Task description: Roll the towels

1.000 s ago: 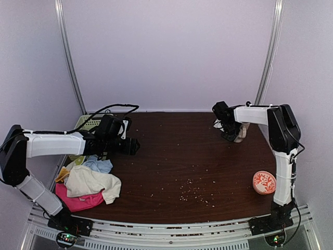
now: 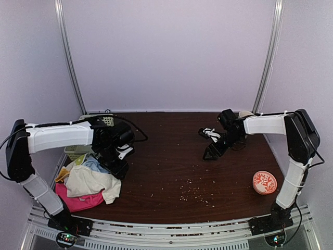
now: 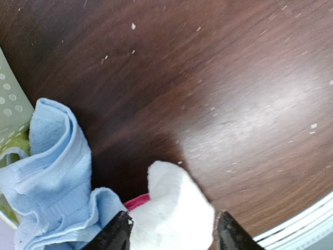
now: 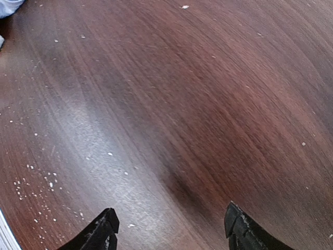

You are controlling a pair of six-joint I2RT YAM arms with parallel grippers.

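Observation:
A heap of towels lies at the table's left: a white towel (image 2: 86, 182), a pink one (image 2: 78, 203), a light blue one (image 3: 57, 172) and yellow-orange cloth (image 2: 63, 173). My left gripper hangs low over the white and blue towels, fingers apart, with the white cloth below and between them; contact is unclear. My right gripper is open above bare table at the right-middle, nothing between its fingers.
A pale green basket (image 2: 75, 151) stands behind the heap. A red-patterned bowl (image 2: 264, 182) sits at the front right. A pale object (image 2: 245, 113) is partly hidden behind the right arm. The table's middle is clear apart from scattered crumbs.
My left gripper has come down and toward the front, over the towel heap. My right gripper has moved left and forward, away from the pale object at the back right.

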